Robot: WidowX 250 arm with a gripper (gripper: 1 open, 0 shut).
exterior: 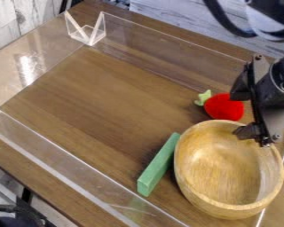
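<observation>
A red strawberry-like toy (224,107) with a pale green top rests on the wooden table behind a wooden bowl (227,177), which sits empty at the front right. My dark gripper (245,115) is at the right, over the bowl's back rim and beside the red toy, partly cut off by the view's edge. I cannot tell how far apart its fingers are or whether anything is between them. A long green block (159,164) lies just left of the bowl.
The brown table (91,111) is clear across its middle and left. Clear plastic edging (79,168) runs along the front, and a clear bracket (88,31) stands at the back left.
</observation>
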